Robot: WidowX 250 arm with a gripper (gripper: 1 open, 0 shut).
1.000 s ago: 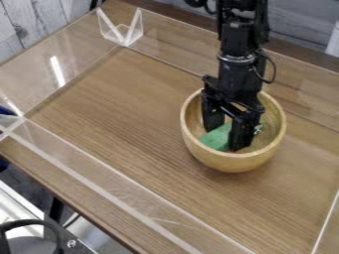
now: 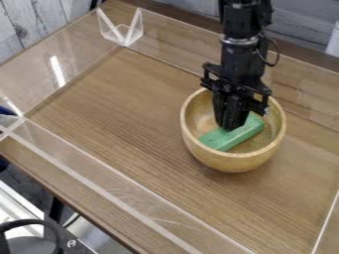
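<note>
A tan round bowl (image 2: 216,157) stands on the wooden table toward the right. In it lies a green oblong object (image 2: 221,143), tilted diagonally. My black gripper (image 2: 225,124) reaches down from the top of the view into the bowl, its tip at the back part of the green object. The fingers are small and dark, so whether anything sits between them is hard to see; the gripper looks shut.
The wooden table (image 2: 106,149) is clear on the left and in front of the bowl. A clear plastic shape stands at the back left. Dark cables or parts lie at the lower left corner, beyond the table's edge.
My gripper has risen a little and its fingers have closed, uncovering more of the green object.
</note>
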